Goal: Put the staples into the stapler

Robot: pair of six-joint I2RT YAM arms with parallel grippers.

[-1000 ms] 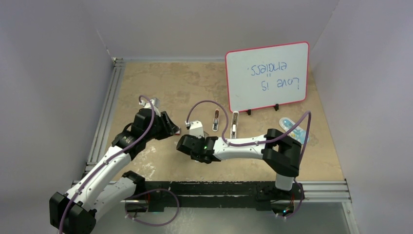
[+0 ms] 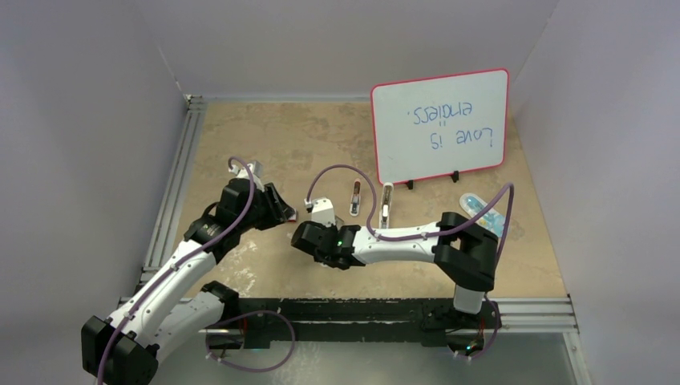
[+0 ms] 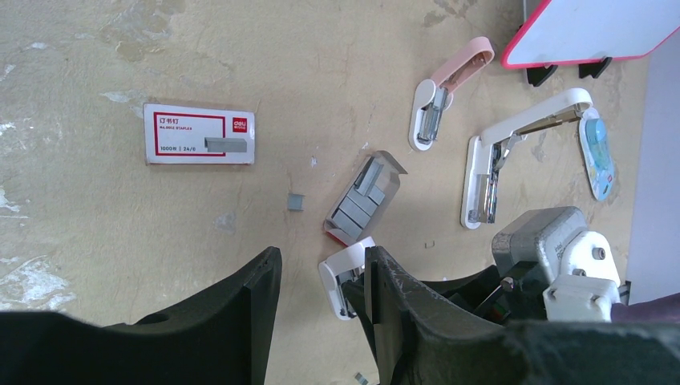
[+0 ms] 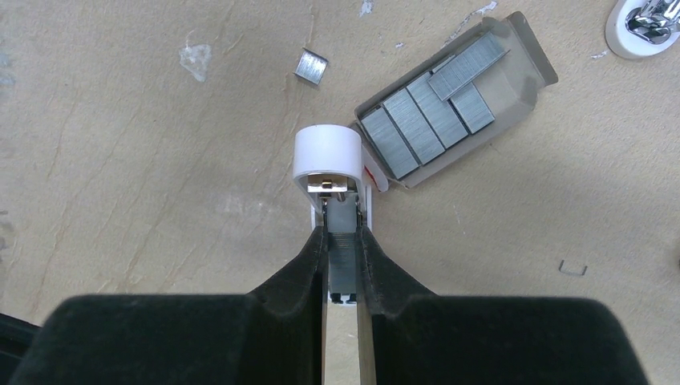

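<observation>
A small white stapler point(image 4: 327, 152) stands open on the table, its lid raised and its magazine channel showing. My right gripper is over this channel, its fingers closed on a grey staple strip point(image 4: 342, 210) that lies in line with the channel. Whether the strip is fully seated cannot be told. The same white stapler point(image 3: 330, 281) shows in the left wrist view, partly behind the right fingers. My left gripper hangs open to the left, nothing between its fingers.
An open box of staple strips point(image 4: 505, 132) touches the stapler's right side. A short strip piece point(image 4: 311, 66) and a loose staple point(image 4: 572, 269) lie nearby. Further off are a closed staple box point(image 3: 188, 156), a pink stapler point(image 3: 425, 112), a larger white stapler point(image 3: 473, 176) and a whiteboard point(image 2: 441, 144).
</observation>
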